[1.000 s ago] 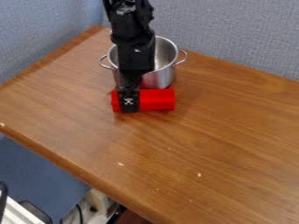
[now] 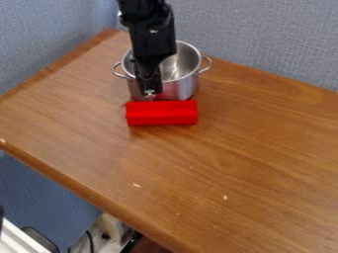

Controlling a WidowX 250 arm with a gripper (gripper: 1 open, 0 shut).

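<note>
A red block [image 2: 162, 114] lies on the wooden table in front of a steel pot [image 2: 181, 71] with two side handles. My black gripper [image 2: 149, 91] hangs in front of the pot's left part, just above the red block. It looks shut, with nothing visible between its fingers.
The wooden table [image 2: 231, 183] is bare to the right and in the foreground. Grey padded walls stand behind it and to the left. The table's left edge drops to a floor area with cables at the lower left.
My gripper has risen from low over the red block's front to above it. The block and pot look unmoved.
</note>
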